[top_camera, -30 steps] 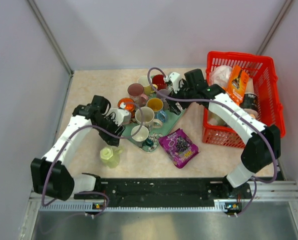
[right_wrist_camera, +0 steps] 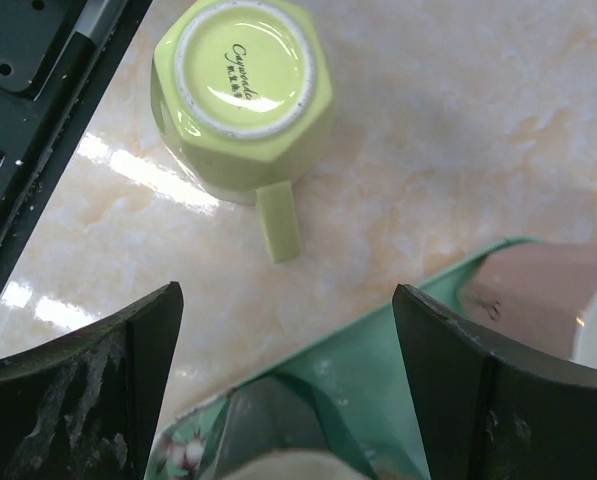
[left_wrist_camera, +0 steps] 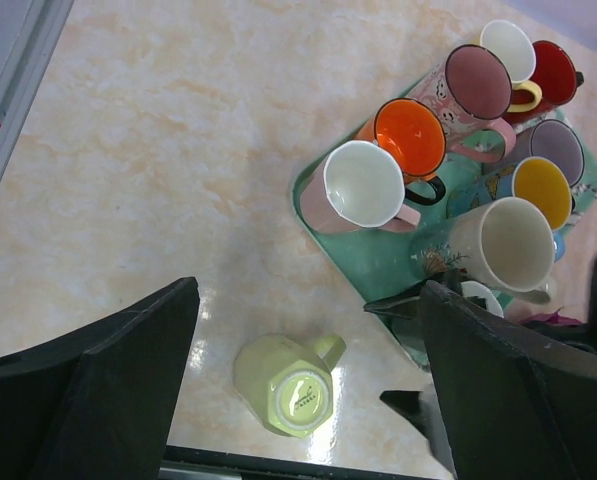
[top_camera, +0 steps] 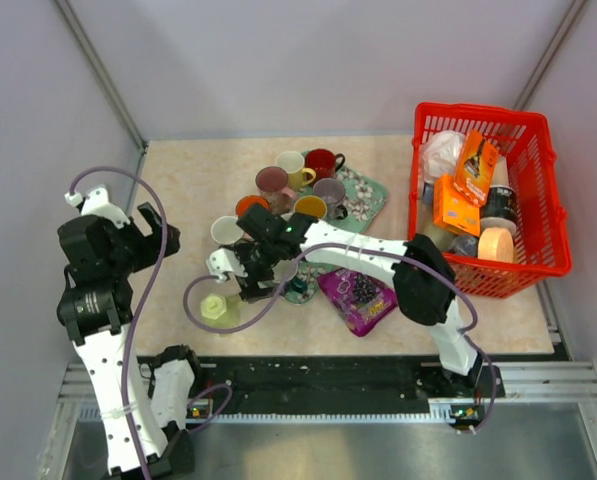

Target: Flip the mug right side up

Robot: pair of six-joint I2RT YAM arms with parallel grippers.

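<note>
A pale green hexagonal mug (top_camera: pixel 218 311) lies upside down on the table at the front left, its base and printed foot ring upward; its handle (right_wrist_camera: pixel 278 222) points toward the tray in the right wrist view. My right gripper (top_camera: pixel 244 282) is open above the near edge of the green tray, close beside the green mug, nothing between its fingers. My left gripper (top_camera: pixel 155 230) is open, raised at the left side, clear of the mugs.
Several mugs, including a pink-white one (left_wrist_camera: pixel 358 185), crowd the tray (left_wrist_camera: pixel 333 250). A purple snack bag (top_camera: pixel 358 300) lies to its right, and a full red basket (top_camera: pixel 533 200) stands at the far right. The left part of the table is otherwise clear.
My right arm has swung left and down from the back right to beside the green mug. My left gripper has withdrawn from over that mug to the left side.
</note>
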